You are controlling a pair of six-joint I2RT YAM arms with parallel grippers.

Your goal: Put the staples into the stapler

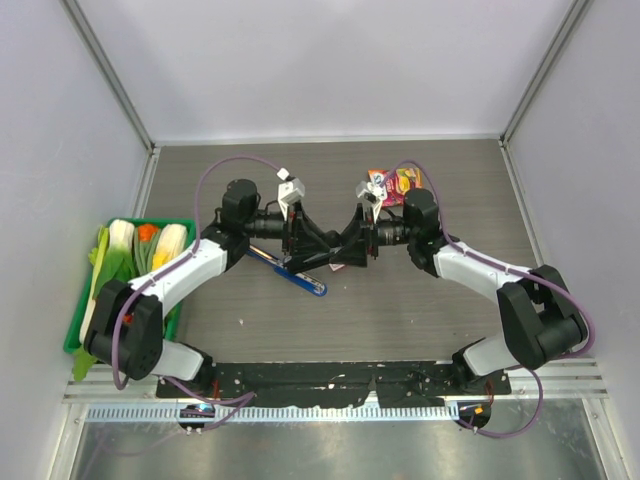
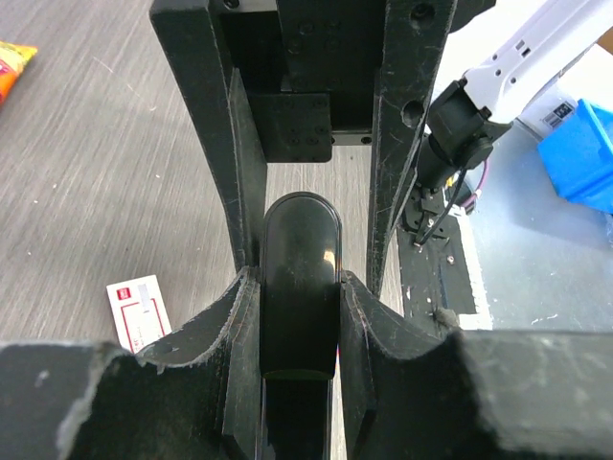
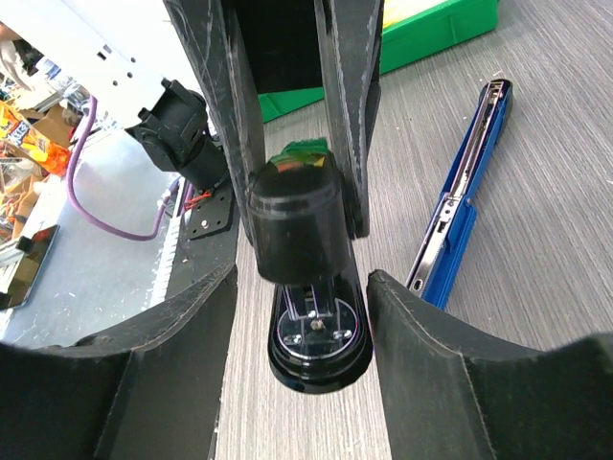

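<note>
A black stapler (image 2: 299,297) is held in mid-air between both grippers at the table's middle. My left gripper (image 1: 308,245) has its fingers closed around the stapler's body, seen end-on in the left wrist view. My right gripper (image 1: 354,240) faces it from the other side; in the right wrist view the stapler's rounded black end (image 3: 299,220) and its clear-and-metal lower part (image 3: 316,335) lie between its fingers, though contact is hard to tell. A blue long stapler (image 3: 460,192) lies on the table below. A small white-and-red box (image 2: 139,314), likely staples, lies beside the arms.
A green bin of toy vegetables (image 1: 140,250) stands at the left. A red snack packet (image 1: 395,180) lies at the back right. The front and back of the table have free room; walls (image 1: 320,70) enclose it.
</note>
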